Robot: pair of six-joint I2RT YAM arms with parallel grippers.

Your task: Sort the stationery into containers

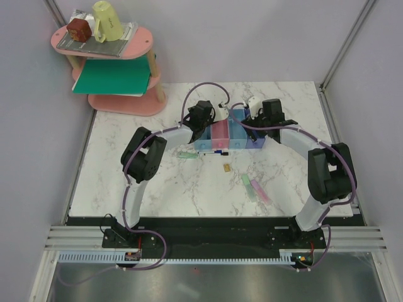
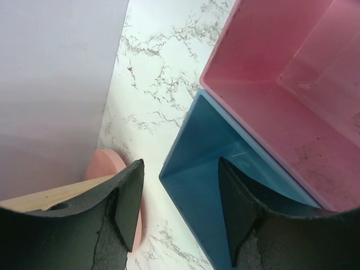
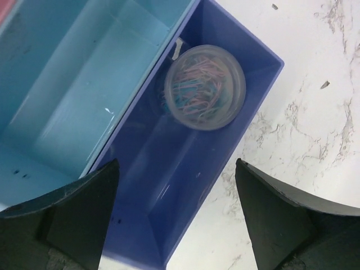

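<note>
A row of bins stands at the back centre: a blue one (image 2: 197, 140) under my part-open left gripper with a pink one (image 2: 264, 112) beside it, a light-blue one (image 3: 84, 101), and a dark-blue one (image 3: 163, 163) under my open right gripper. A round tub of paper clips (image 3: 202, 90) sits in the dark-blue bin. The blue bin's wall shows between my left gripper's fingers, and the dark-blue bin between my right gripper's. Green (image 1: 249, 187) and pink (image 1: 260, 192) items lie at front right; a small yellowish item (image 1: 227, 167), a dark pen (image 1: 214, 153) and a greenish item (image 1: 187, 155) lie before the bins.
A pink tiered shelf (image 1: 126, 104) with papers, a yellow mug (image 1: 107, 25) and a brown cube (image 1: 79, 30) stands at back left. The marble table's front left (image 1: 101, 189) is clear.
</note>
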